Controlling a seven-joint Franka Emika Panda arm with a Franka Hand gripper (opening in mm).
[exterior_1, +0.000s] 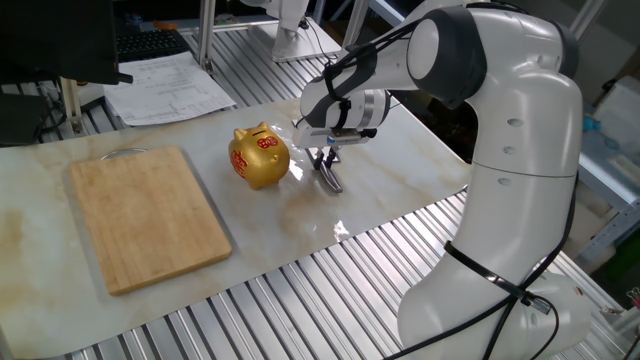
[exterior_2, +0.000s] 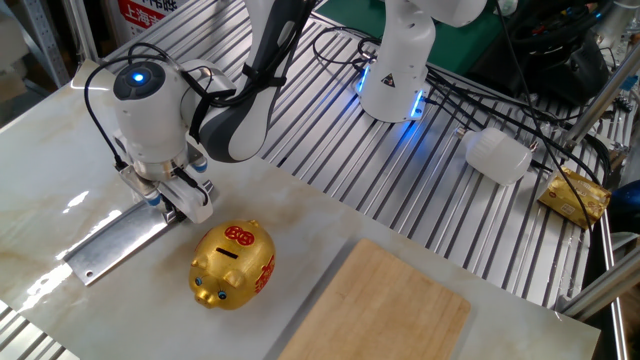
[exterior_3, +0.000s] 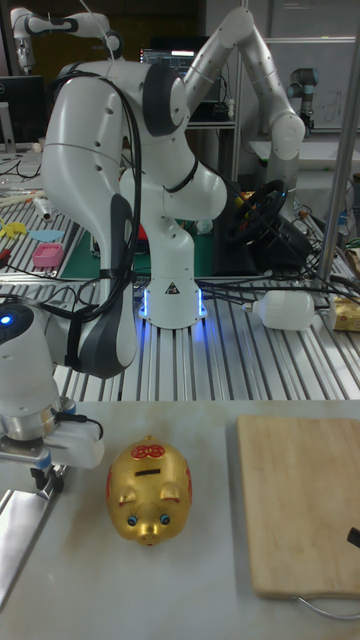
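Observation:
A flat metal blade (exterior_2: 122, 240) with a small hole near one corner, which looks like a cleaver, extends from beneath my gripper (exterior_2: 176, 208). The blade (exterior_3: 19, 539) is cut off by the left edge in exterior view 3. In exterior view 1 a curved metal handle (exterior_1: 331, 180) shows just below my gripper (exterior_1: 326, 158), with the fingers pointing down at it. Whether the fingers are closed on the metal is too small to tell, as is whether it rests on the table. Beside the gripper stands a gold piggy bank (exterior_1: 259, 157) with red markings, upright and apart from it.
A wooden cutting board (exterior_1: 150, 218) with a metal loop handle lies on the marbled tabletop (exterior_1: 285, 225), on the piggy bank's other side. Papers (exterior_1: 165, 92) lie behind the tabletop. A white rounded object (exterior_2: 498, 156) and a gold packet (exterior_2: 574, 197) sit on the slatted metal surface.

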